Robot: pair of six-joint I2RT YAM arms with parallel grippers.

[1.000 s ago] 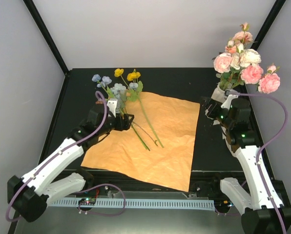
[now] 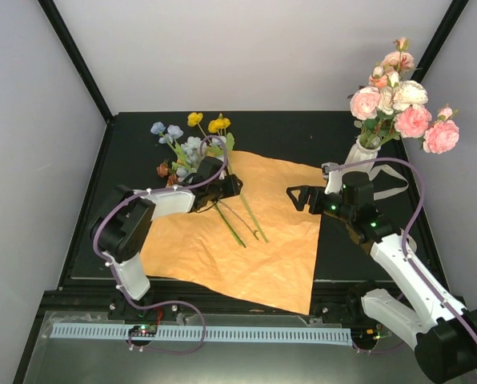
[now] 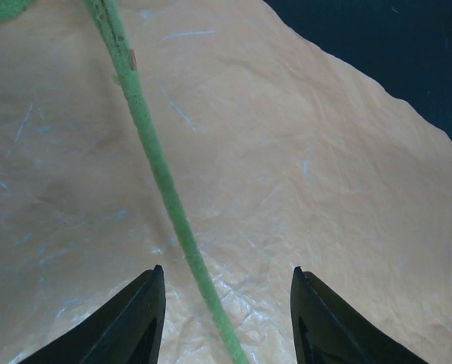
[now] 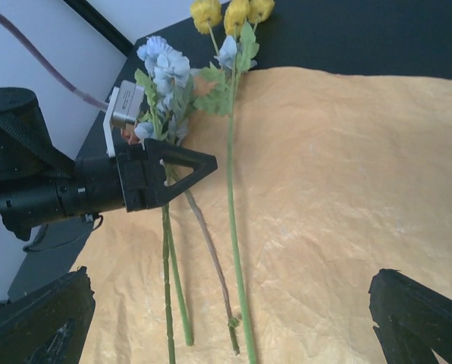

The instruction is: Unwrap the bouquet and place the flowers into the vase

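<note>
Blue flowers (image 4: 170, 74) and yellow flowers (image 2: 219, 125) lie at the back left, their stems (image 2: 234, 226) stretching forward over the paper. Above those stems is my left gripper (image 2: 237, 185). In the left wrist view one green stem (image 3: 171, 193) runs down between its parted fingers, which are apart from it. My right gripper (image 2: 293, 198) stands open over the right edge of the paper, nothing between its fingers. A white vase (image 2: 361, 153) at the back right holds pink and cream roses (image 2: 402, 100); my right arm stands in front of it.
Tan paper (image 2: 282, 272) covers the middle of the black table (image 2: 302, 136) and reaches over its front edge. Some brownish flowers (image 2: 165, 170) lie beside the blue ones. A pale ribbon (image 2: 392, 182) hangs by the vase.
My left gripper has moved right and slightly back, now above the stems. My right gripper has swung left and a little forward, away from the vase. The flowers have not moved.
</note>
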